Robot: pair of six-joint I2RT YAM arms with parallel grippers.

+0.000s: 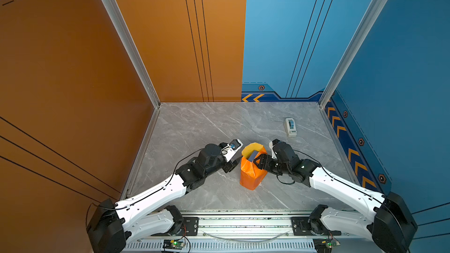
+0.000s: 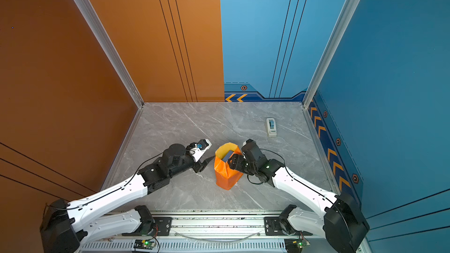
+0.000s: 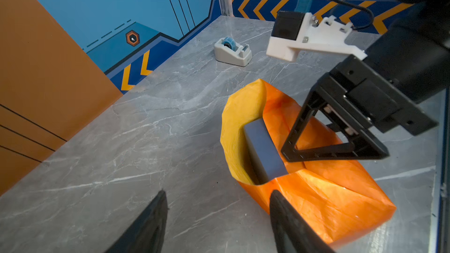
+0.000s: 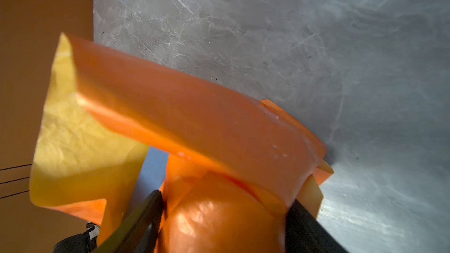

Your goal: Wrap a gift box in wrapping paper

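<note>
Orange wrapping paper (image 3: 323, 196) with a yellow inside wraps around a grey-blue gift box (image 3: 264, 150). At its far-left end the paper flares open, and one end of the box shows inside. My left gripper is open beside that end, with nothing between its fingers and bare table below. From the right, my right gripper reaches over the wrapped box with its fingers spread, orange paper lying between them. One of its fingertips (image 3: 291, 153) rests at the paper's edge beside the box. Contact on its other side is hidden.
A white tape dispenser (image 1: 290, 127) with a blue roll stands at the back right. The grey marble table (image 1: 201, 121) is clear behind and to the left of the parcel. Walls border the back and sides.
</note>
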